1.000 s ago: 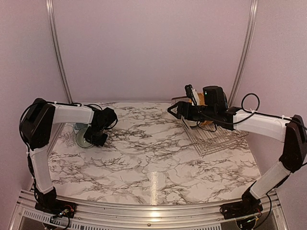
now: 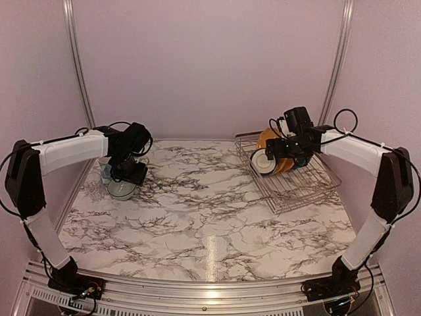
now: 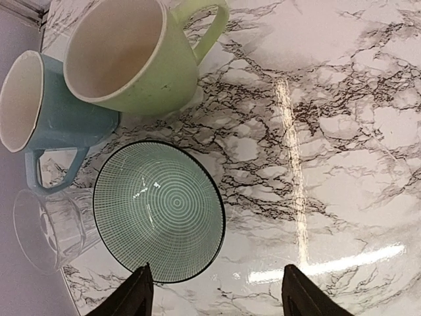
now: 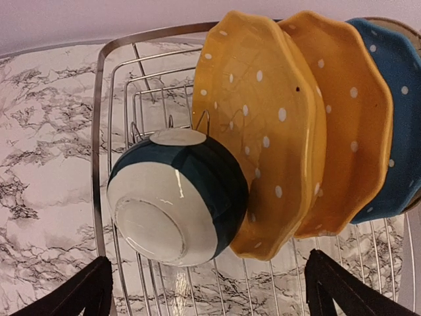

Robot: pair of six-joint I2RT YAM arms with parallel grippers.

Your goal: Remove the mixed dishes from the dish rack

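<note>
In the right wrist view a dark blue and white bowl (image 4: 177, 197) leans on its side in the wire dish rack (image 4: 99, 164). Beside it stand two orange dotted plates (image 4: 256, 125) and a blue dotted plate (image 4: 401, 118), all on edge. My right gripper is open over the rack, its fingers apart and empty. On the table at the left lie a pale green bowl (image 3: 161, 210), a green mug (image 3: 138, 59), a blue mug (image 3: 66, 112) and a clear glass (image 3: 52, 227). Open and empty, my left gripper is just beside the green bowl.
The marble table (image 2: 197, 204) is bare between the two groups of dishes. Walls close in at the left, right and back. The front part of the rack (image 2: 302, 194) holds nothing.
My right gripper has moved right and back, from the rack's left side to above the bowl and plates. The left gripper has shifted slightly left and back, showing more of the green bowl.
</note>
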